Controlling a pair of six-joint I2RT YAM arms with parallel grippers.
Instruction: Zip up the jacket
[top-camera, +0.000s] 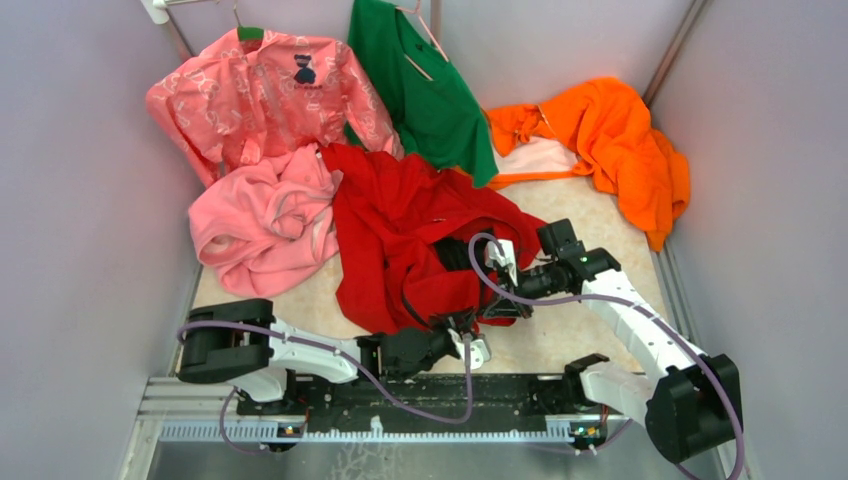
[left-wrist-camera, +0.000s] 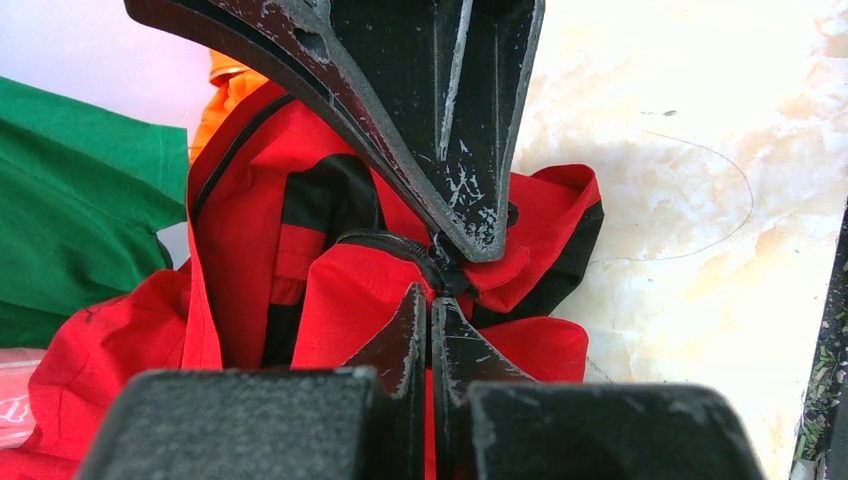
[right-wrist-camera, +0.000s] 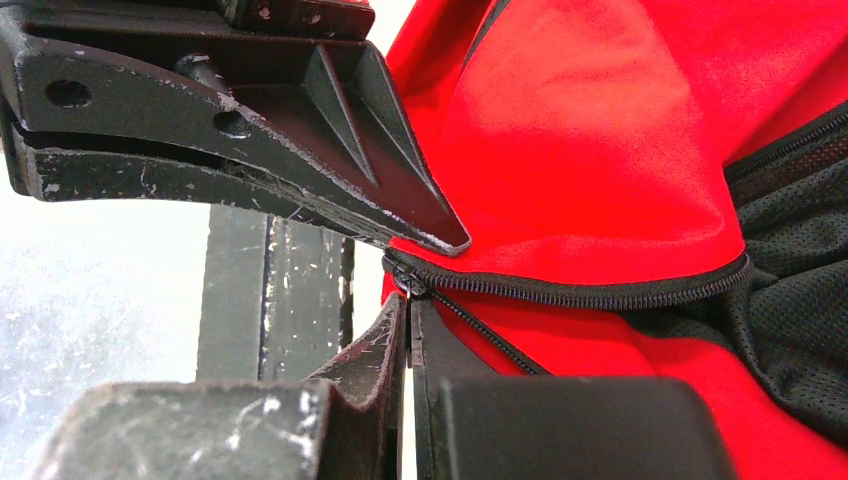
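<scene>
The red jacket (top-camera: 390, 220) lies on the table, its black mesh lining showing. My left gripper is shut at the zipper end (left-wrist-camera: 448, 275), its fingertips against the black slider area; whether anything thin is between them is hard to tell. My right gripper is shut with its tips at the zipper slider (right-wrist-camera: 405, 280), where two zipper tapes (right-wrist-camera: 600, 295) meet at the jacket's edge. In each wrist view the other gripper's dark body reaches in from above, close by, almost touching the tips.
A pink garment (top-camera: 255, 220) lies left, an orange one (top-camera: 630, 150) back right. A pink jacket (top-camera: 260, 100) and green top (top-camera: 410, 90) hang behind. Bare table (top-camera: 620, 310) shows at the right and along the front edge (top-camera: 530, 355).
</scene>
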